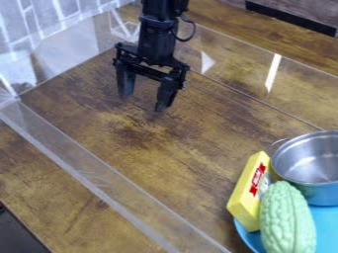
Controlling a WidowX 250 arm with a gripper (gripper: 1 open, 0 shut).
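Observation:
My black gripper (145,85) hangs over the back left of the wooden table (145,168), its two fingers apart with nothing visible between them. At the lower right, far from the gripper, a metal pot (309,173), a yellow box (248,193) with a red label and a pale green vegetable (287,222) are grouped on or beside a blue plate (247,235).
Clear plastic walls (106,193) edge the work area at left and back. A white tiled wall (53,20) stands at the top left. The middle of the table is free.

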